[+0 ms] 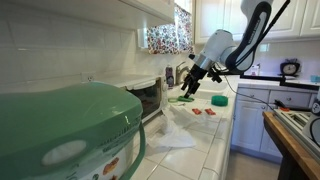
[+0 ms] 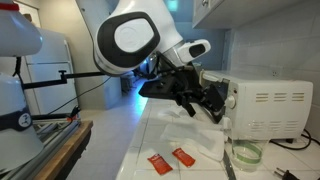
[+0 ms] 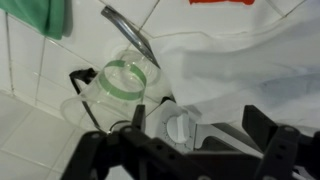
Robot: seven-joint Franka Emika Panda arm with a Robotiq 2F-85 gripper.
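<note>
My gripper is open, its dark fingers apart at the bottom of the wrist view, with nothing held between them. Below it lies a crumpled white cloth or paper [image 3: 235, 75]. Beside the cloth is a clear container with a green band [image 3: 122, 78]; exterior view 2 shows this container [image 2: 247, 152] near the white appliance. A dark, slim utensil [image 3: 128, 30] lies close to it. Two red pieces [image 2: 159, 163] [image 2: 183, 156] rest on the counter in front of the cloth.
A white countertop oven [image 2: 270, 105] stands against the wall. Farther along the counter are a green round object [image 1: 219, 100] and a flat green item [image 1: 182, 99]. A large green container [image 1: 70, 120] fills the foreground of exterior view 1. Bare tile [image 1: 200, 150] shows toward the counter's front.
</note>
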